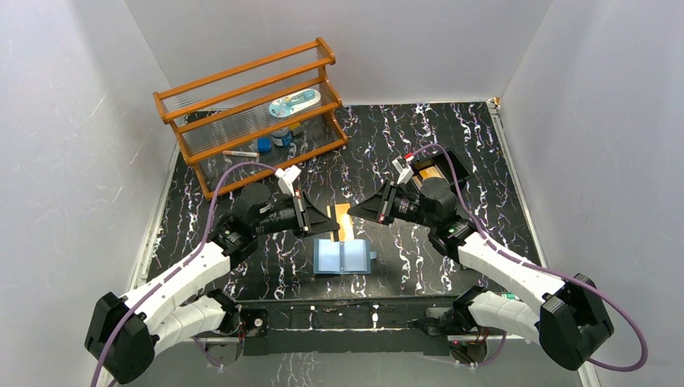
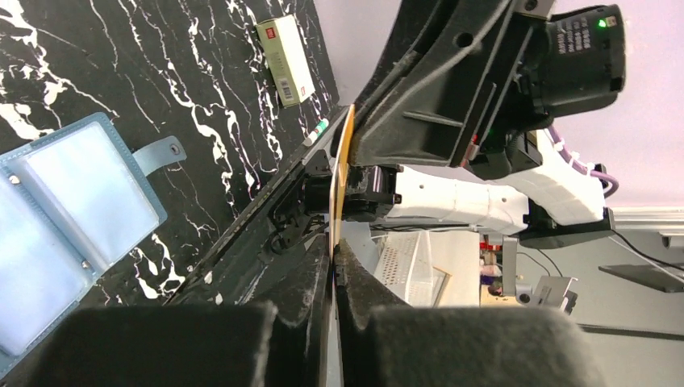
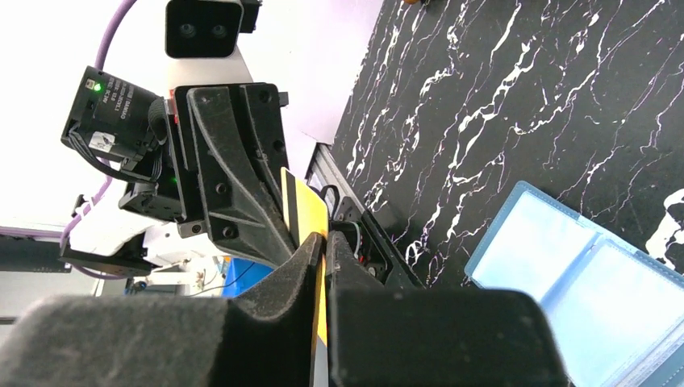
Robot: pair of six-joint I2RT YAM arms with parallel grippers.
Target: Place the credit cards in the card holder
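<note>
An upright yellow card with a dark stripe (image 1: 343, 222) spans between my two grippers above the open blue card holder (image 1: 329, 255). In the left wrist view, the card (image 2: 343, 161) runs edge-on down to my left gripper, whose fingertips are shut on it. In the right wrist view, my right gripper is shut on the same card (image 3: 294, 201). The holder's clear sleeves (image 3: 532, 242) lie flat on the marble table, beside and below the card.
A wooden shelf (image 1: 242, 70) with small items stands at the back left. A dark box (image 1: 456, 161) is at the back right. A pale carton (image 2: 284, 60) lies at the right side. The back centre of the table is mostly clear.
</note>
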